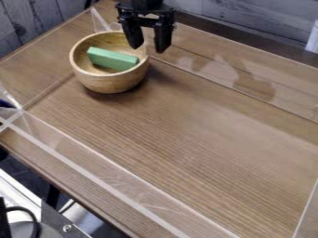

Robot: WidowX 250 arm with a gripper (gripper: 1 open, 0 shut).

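A wooden bowl (110, 80) sits on the table toward the upper left, holding a green block (112, 58). The black gripper (148, 42) hangs at the top, just behind and right of the bowl's rim, with its two dark fingers apart and nothing visible between them.
The wooden table (199, 149) is clear across the middle, front and right. A dark wall runs along the back. Clear tape strips cross the lower left, and dark items lie off the table's left edge.
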